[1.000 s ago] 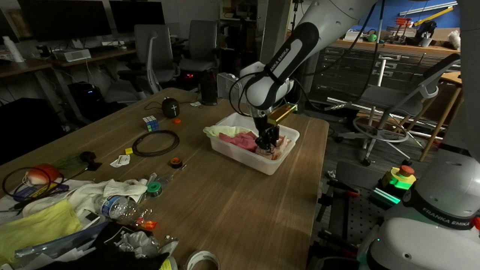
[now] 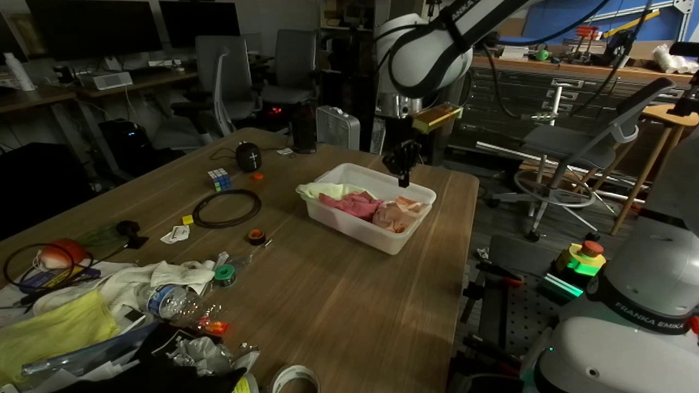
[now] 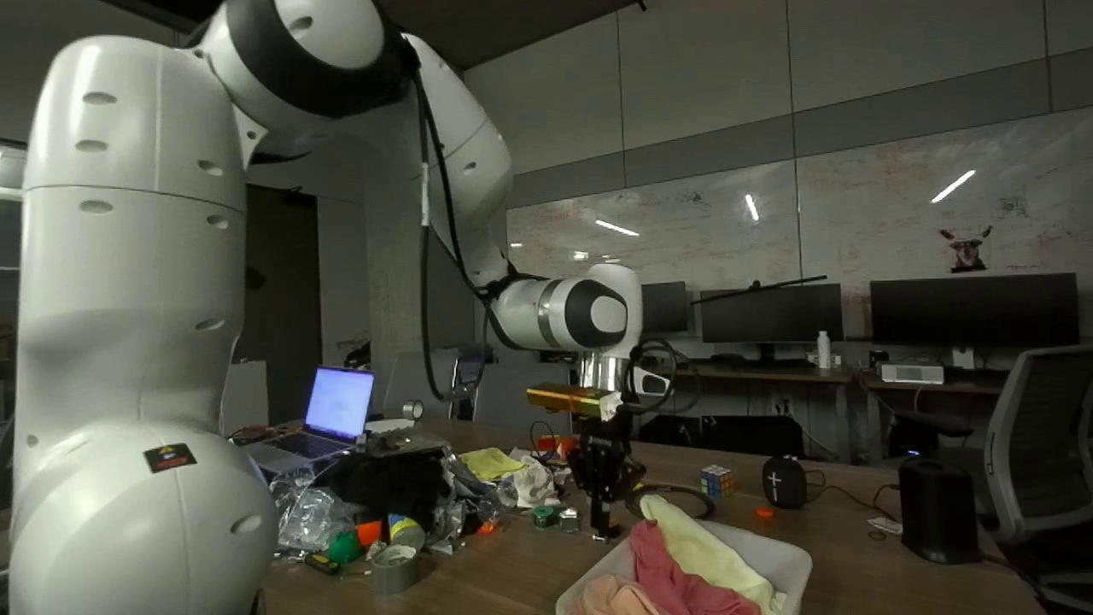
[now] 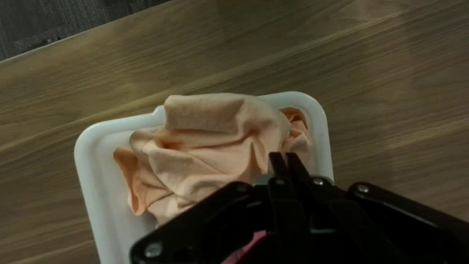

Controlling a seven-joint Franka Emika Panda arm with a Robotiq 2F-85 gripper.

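A white plastic bin (image 2: 350, 226) stands on the table and holds three cloths. The peach cloth (image 4: 206, 154) lies crumpled at one end, partly over the rim; the pink cloth (image 2: 354, 204) is in the middle and the pale yellow cloth (image 2: 331, 190) at the other end. Above the bin, over the peach end, is my gripper (image 2: 403, 183), pointing down. In the wrist view the gripper looks shut, its fingertips almost together with only a narrow dark slit. Nothing shows between them, and no cloth hangs from the gripper (image 3: 602, 535) in the second exterior view.
Clutter with a yellow cloth (image 2: 62, 334) and a plastic bottle (image 2: 173, 301) covers the table's near left. A cable coil (image 2: 226, 209), a puzzle cube (image 2: 220, 179) and a black speaker (image 2: 249, 157) stand beyond the bin. The table in front of the bin is bare.
My gripper has risen out of the bin, away from the peach cloth, and shifted slightly right in the first exterior view. The cloths remain in the bin.
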